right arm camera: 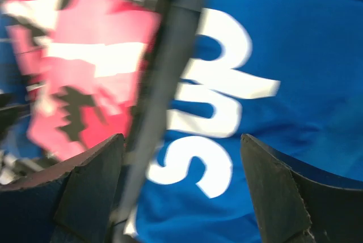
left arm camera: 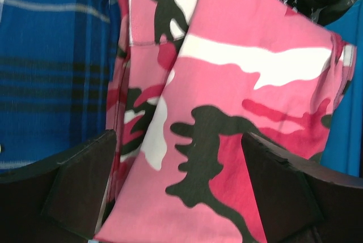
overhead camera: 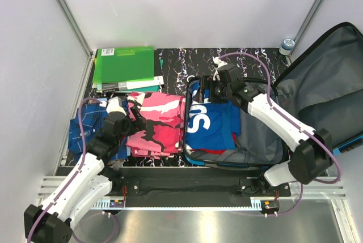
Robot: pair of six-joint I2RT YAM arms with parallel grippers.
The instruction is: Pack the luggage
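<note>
In the top view a suitcase (overhead camera: 261,141) lies opened flat on the right, its lid (overhead camera: 329,90) tilted up beyond it. Blue clothing with white letters (overhead camera: 212,124) lies folded in its left half, a red edge showing beneath. Pink camouflage clothing (overhead camera: 156,127) is folded on the table, left of the suitcase. Farther left is blue plaid clothing (overhead camera: 85,129), partly under the left arm. My left gripper (overhead camera: 138,117) is open above the pink clothing, nothing between its fingers. Over the blue clothing's upper part, my right gripper (overhead camera: 205,87) is also open and empty.
Green folders and books (overhead camera: 126,64) are stacked at the back left. A small round container (overhead camera: 287,45) stands in the back right corner. The suitcase's right half shows bare grey lining. Between the books and the suitcase, the dark marbled table (overhead camera: 178,64) is mostly clear.
</note>
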